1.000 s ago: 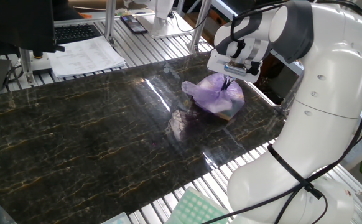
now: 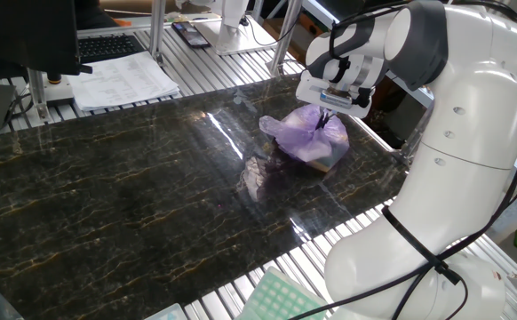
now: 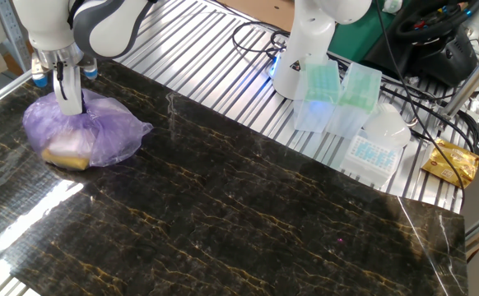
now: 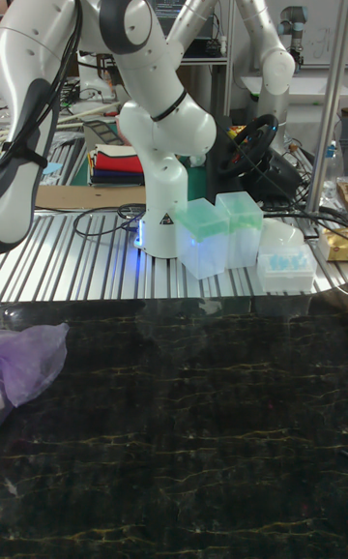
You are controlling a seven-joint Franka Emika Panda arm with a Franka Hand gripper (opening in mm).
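Observation:
A translucent purple plastic bag (image 2: 305, 135) rests on the dark marbled tabletop (image 2: 134, 204), close to the arm's side. Through its film, pale and yellowish contents (image 3: 67, 156) show in the second exterior view. My gripper (image 2: 322, 121) points down from above, its dark fingertips at the top of the bag where the film looks bunched. Whether film is pinched between the fingers is too small to make out. From the second exterior view, the gripper's lower end (image 3: 70, 103) is partly covered by the arm and the film. In the third exterior view only the bag's edge (image 4: 36, 358) shows.
Most of the tabletop is bare. Clear plastic boxes with green tops (image 3: 359, 90), a white rack with blue dots (image 3: 373, 156) and a gold packet (image 3: 451, 163) stand on the slatted metal surface beyond it. Papers (image 2: 121, 82) lie past another edge.

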